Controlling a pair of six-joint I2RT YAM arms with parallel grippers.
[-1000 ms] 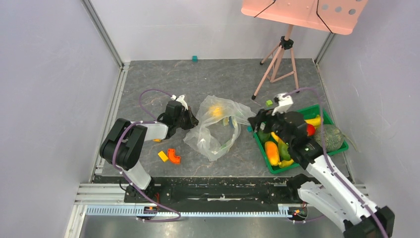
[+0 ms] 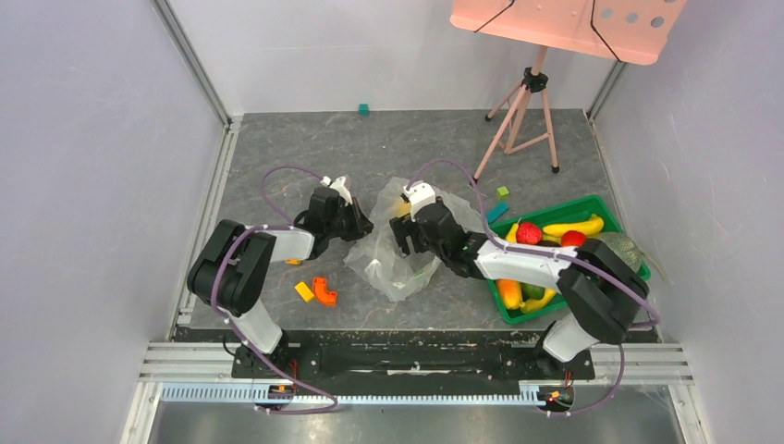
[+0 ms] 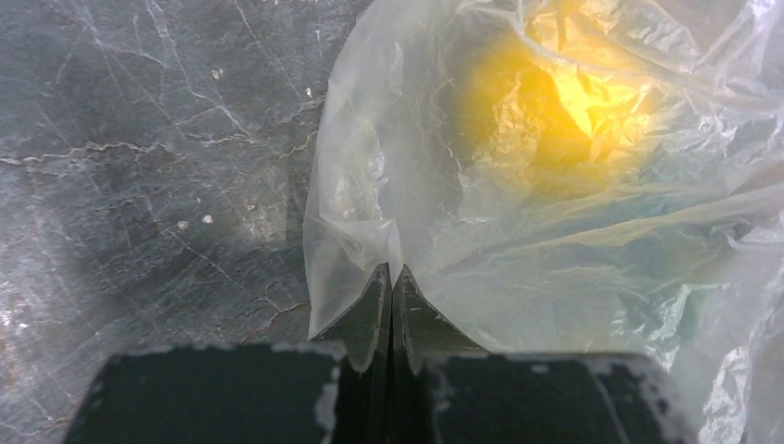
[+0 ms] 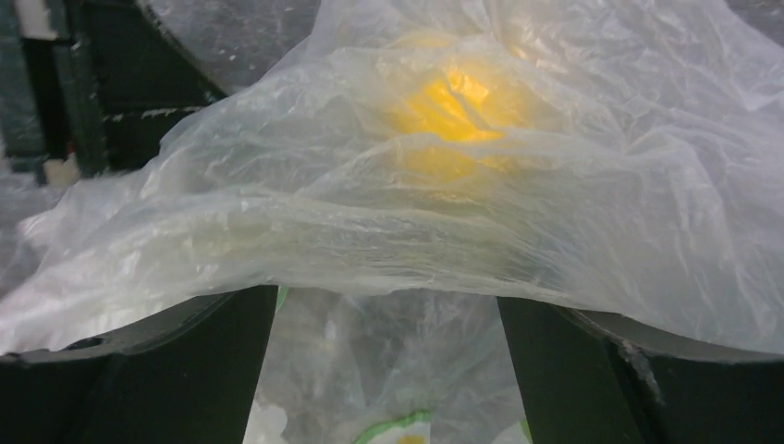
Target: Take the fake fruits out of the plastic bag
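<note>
The crumpled translucent plastic bag (image 2: 388,273) lies mid-floor, a yellow object (image 3: 564,111) showing through it in both wrist views and the top view. My left gripper is shut at the bag's left edge, film at its tips; whether any is pinched is hard to tell. My right gripper is part open over the bag, its fingers under or against a fold of film, no fruit visible between them.
A green bin (image 2: 590,203) of fake fruits stands at the right. Orange (image 2: 324,292) and yellow (image 2: 304,291) blocks lie front left. A pink tripod stand (image 2: 511,129) is at the back right. The back-left floor is clear.
My right gripper has moved left from above the fruit bin onto the middle of the bag. The left arm has stayed still.
</note>
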